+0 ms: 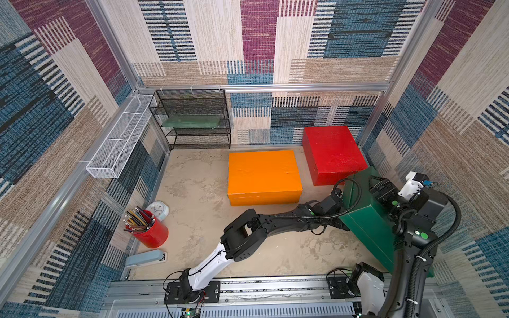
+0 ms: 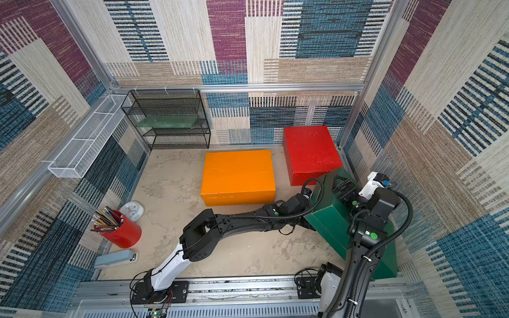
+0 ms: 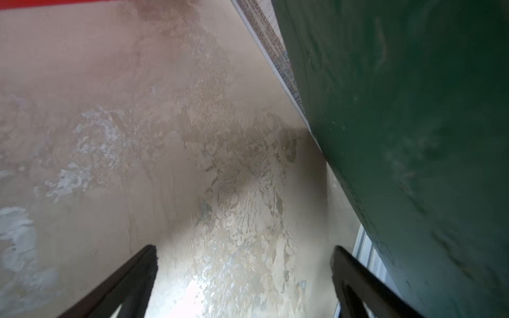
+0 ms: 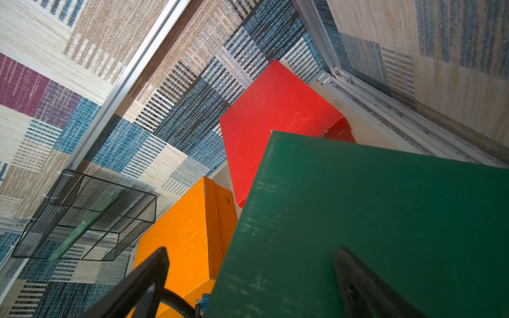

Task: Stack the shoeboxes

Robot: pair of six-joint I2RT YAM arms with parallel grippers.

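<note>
The green shoebox is held up at a slant between my two arms above the right side of the table, its near end low by the front right edge. Against its left side is my left gripper, whose fingers stand wide apart over bare table; the box wall rises to their right. My right gripper is open too, with its fingers over the box's broad green face. The orange shoebox lies flat at the middle back. To its right, the red shoebox lies flat in the back right corner, its near end partly behind the green box.
A black wire shelf stands at the back left, and a white mesh basket hangs on the left wall. A red pencil cup, a white round object and a stapler sit at the left. The front-middle table is bare.
</note>
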